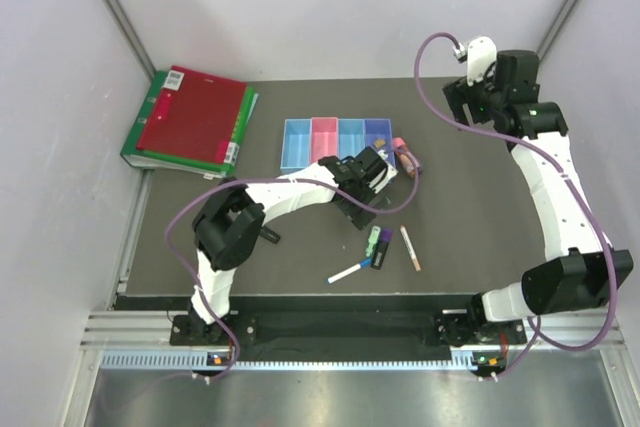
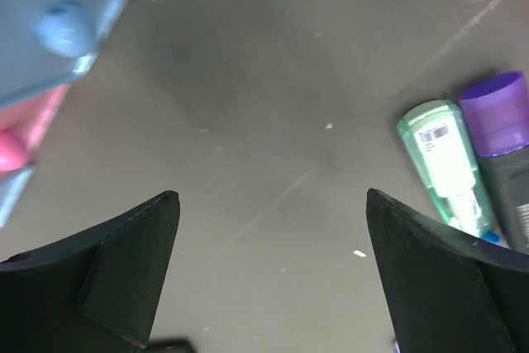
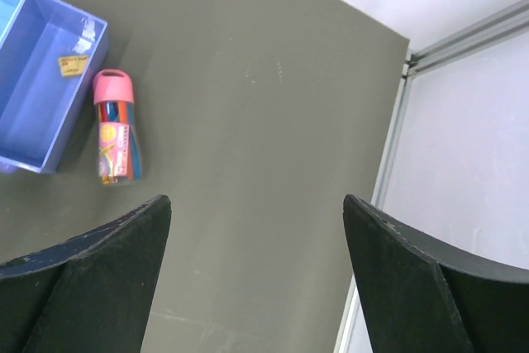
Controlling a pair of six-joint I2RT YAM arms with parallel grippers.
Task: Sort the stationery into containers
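Note:
My left gripper (image 1: 365, 207) hangs open and empty just in front of the four-compartment organizer (image 1: 297, 142). Its wrist view shows a green bottle-like item (image 2: 442, 167) beside a dark marker with purple cap (image 2: 493, 115). A white marker with blue cap (image 1: 348, 270), an orange pen (image 1: 411, 249) and a dark marker (image 1: 269, 234), partly behind my left arm, lie on the table. A pink-capped pencil tube (image 3: 116, 134) lies right of the organizer, whose blue compartment (image 3: 29, 97) holds a small tan piece (image 3: 72, 64). My right gripper (image 1: 462, 102) is raised at the back right, apart and empty.
Red and green binders (image 1: 190, 119) are stacked at the back left. White walls enclose the table on both sides and the back. The table (image 3: 248, 171) is bare at the right.

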